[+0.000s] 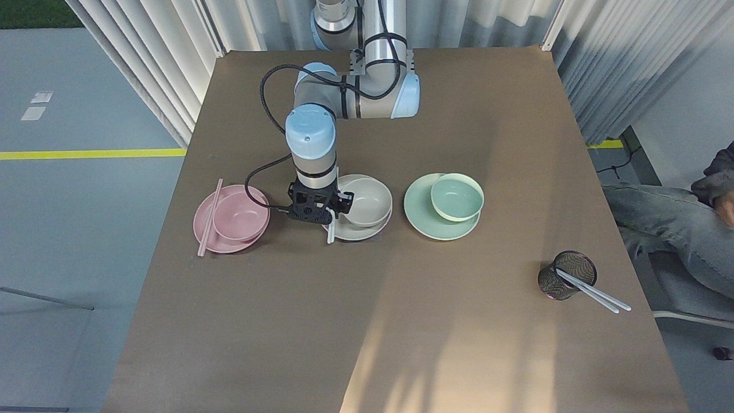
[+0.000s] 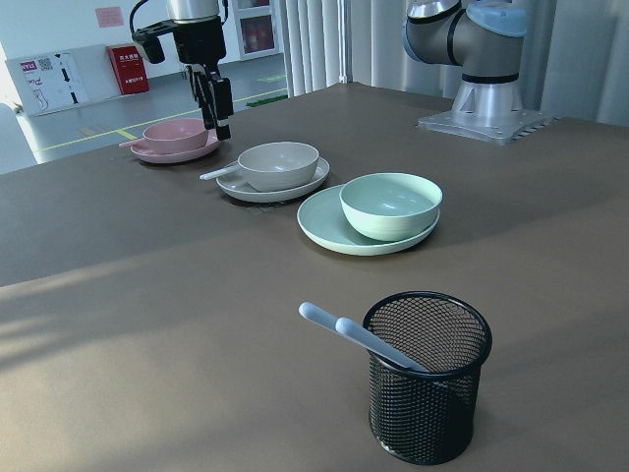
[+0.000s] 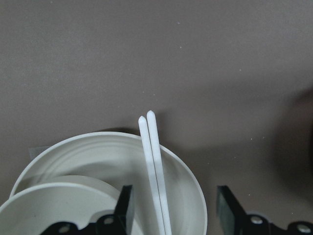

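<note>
My gripper stands open above white chopsticks (image 3: 157,171) that rest across the rim of a white plate (image 3: 186,205), beside a white bowl (image 3: 58,205). In the front view the gripper (image 1: 330,210) hangs over the left part of that white setting and hides part of it. To the left is a pink plate (image 1: 203,219) with a pink bowl (image 1: 241,215) and pink chopsticks (image 1: 206,234); to the right a mint bowl (image 1: 457,196) sits on a mint plate (image 1: 423,220).
A black mesh pen holder (image 1: 566,282) with light chopsticks (image 1: 605,300) stands at the front right of the brown table, whose front middle is clear. A person sits beyond the right edge.
</note>
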